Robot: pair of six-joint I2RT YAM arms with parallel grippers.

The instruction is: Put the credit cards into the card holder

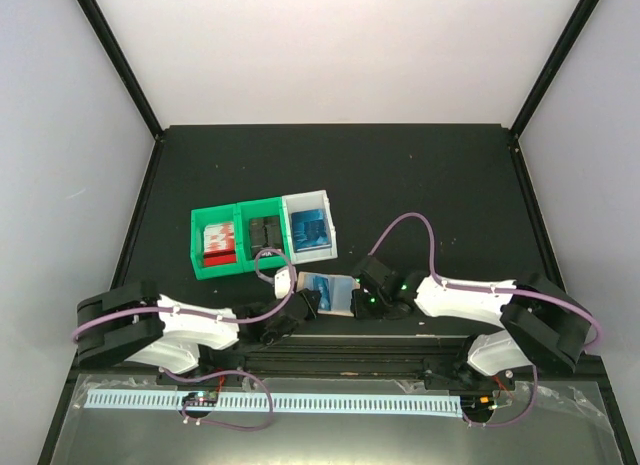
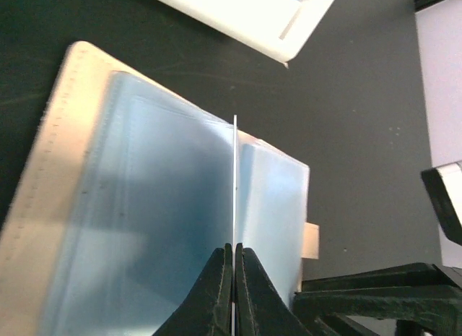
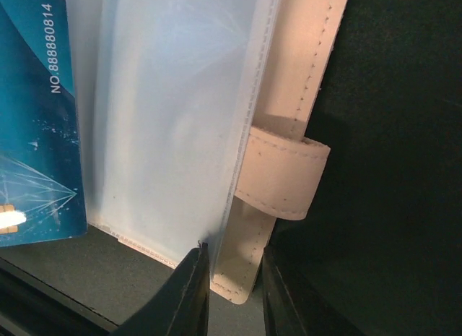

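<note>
The open tan card holder (image 1: 340, 296) with clear sleeves lies on the front of the table between both grippers. My left gripper is shut over its middle, a thin upright white edge between the fingertips, probably a card or sleeve seen edge-on. My right gripper is shut on the outer edge of the holder's clear sleeve (image 3: 173, 119), near its corner. A blue credit card (image 3: 37, 134) is at the holder's middle, beside that sleeve in the right wrist view.
Behind the holder stand two green bins (image 1: 203, 269) with red-and-white and dark items, and a white bin (image 1: 322, 251) holding blue cards. The table's right and back areas are clear.
</note>
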